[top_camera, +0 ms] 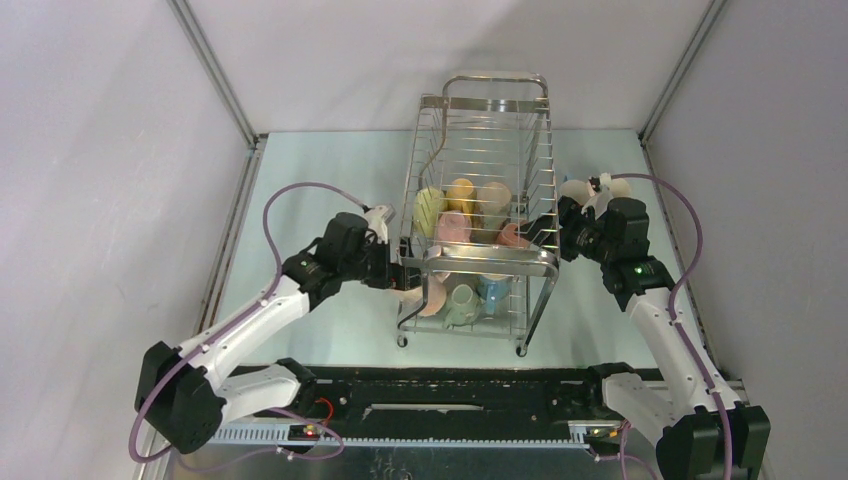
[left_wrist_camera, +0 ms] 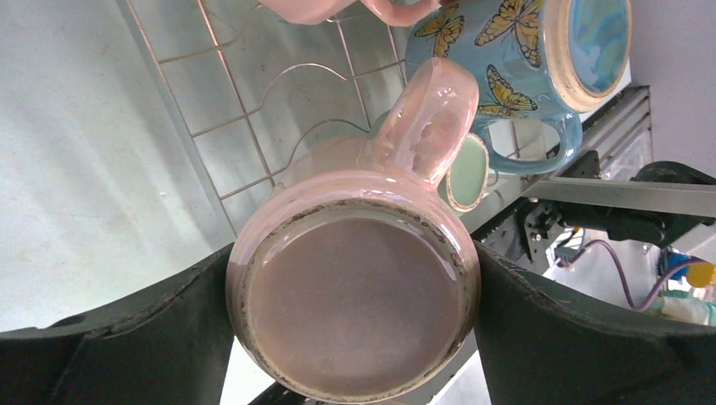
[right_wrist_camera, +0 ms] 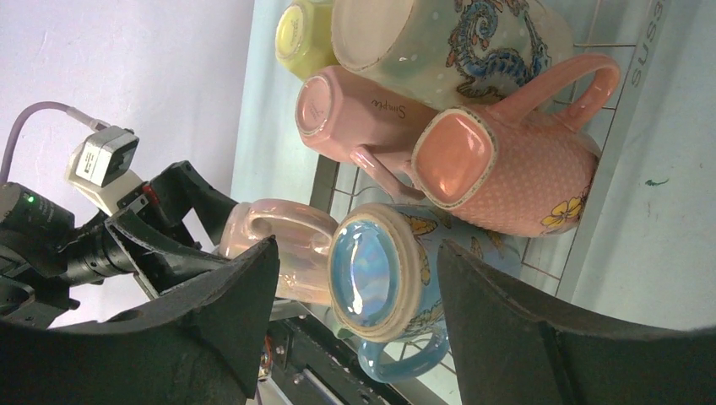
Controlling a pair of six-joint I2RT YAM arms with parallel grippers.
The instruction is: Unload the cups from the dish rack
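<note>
A dish rack (top_camera: 482,262) in the middle of the table holds cups on its lower level. In the left wrist view, a glossy pink mug (left_wrist_camera: 350,304) lies base toward the camera. My left gripper (top_camera: 402,277) holds that mug, one finger on either side of it. Beyond it are a blue butterfly mug (left_wrist_camera: 507,51) and part of a green mug (left_wrist_camera: 467,173). Open, my right gripper reaches in from the rack's right side. The blue mug's base (right_wrist_camera: 365,272) shows between its fingers, and a coral mug (right_wrist_camera: 515,169) lies just beyond.
On the lower level stand a yellow-green cup (top_camera: 429,210), a yellow cup (top_camera: 460,193) and a beige cup (top_camera: 493,198). White cups (top_camera: 575,192) sit on the table behind the right gripper. Left of the rack, the table (top_camera: 300,215) is clear.
</note>
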